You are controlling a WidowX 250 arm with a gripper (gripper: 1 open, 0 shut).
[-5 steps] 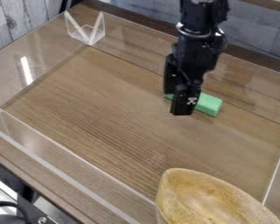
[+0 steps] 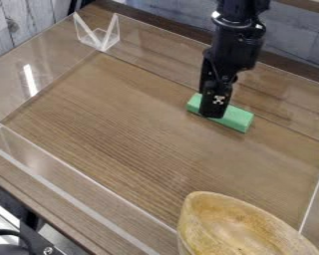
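Note:
The black gripper (image 2: 217, 92) hangs in the upper right of the camera view, pointing down, open, just above the green block (image 2: 229, 118). The block lies flat on the wooden tabletop, angled toward the lower right. Whether the fingertips touch it is hard to tell.
A large yellow bowl-like object (image 2: 239, 231) is at the bottom right, cut off by the frame. A clear plastic V-shaped piece (image 2: 99, 36) sits at the top left. The left and middle of the wooden table (image 2: 103, 139) are clear. Dark cables run at the lower left.
The gripper has moved back, toward the top of the view, uncovering more of the green block. The other objects look unchanged.

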